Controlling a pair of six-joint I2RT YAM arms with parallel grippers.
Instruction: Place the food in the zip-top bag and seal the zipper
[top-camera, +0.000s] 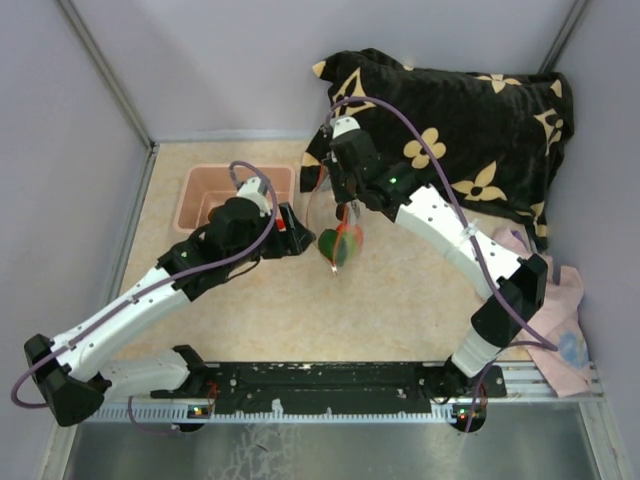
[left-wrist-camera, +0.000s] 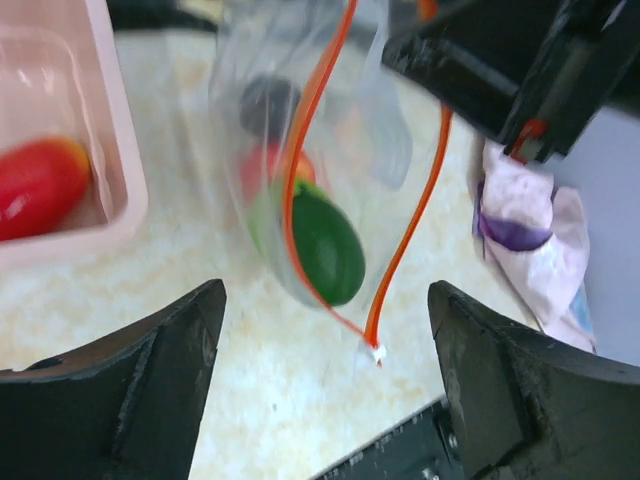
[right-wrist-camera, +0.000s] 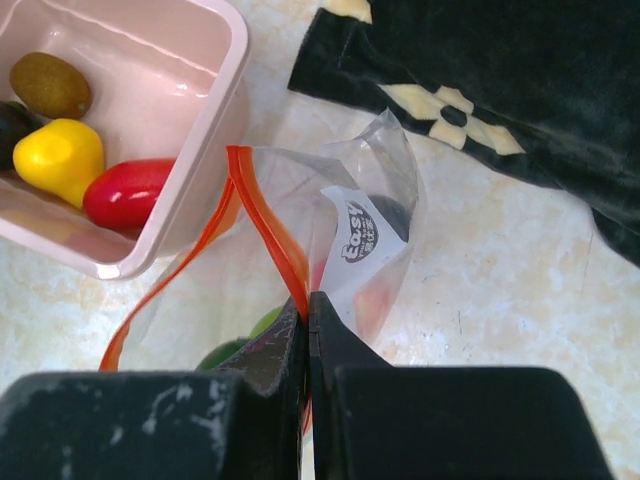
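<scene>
The clear zip top bag (right-wrist-camera: 365, 235) hangs with its orange-edged mouth gaping. Green food (left-wrist-camera: 325, 245) and red food (left-wrist-camera: 262, 168) lie inside it, with a dark round item (left-wrist-camera: 268, 107) deeper in. My right gripper is shut on one orange edge of the bag, which runs between its fingertips. To the left of the mouth, my left gripper (top-camera: 308, 240) stands with its fingers spread; in the left wrist view the gap between the fingers is empty, and the bag's loose orange edge is beyond them.
A pink bin (right-wrist-camera: 235, 75) at the left holds a brown item (right-wrist-camera: 50, 85), a yellow one (right-wrist-camera: 60, 158) and a red one (right-wrist-camera: 135, 192). A dark flowered cloth (top-camera: 450, 130) lies at the back right, a pink cloth (top-camera: 560, 320) at the right. The front table is bare.
</scene>
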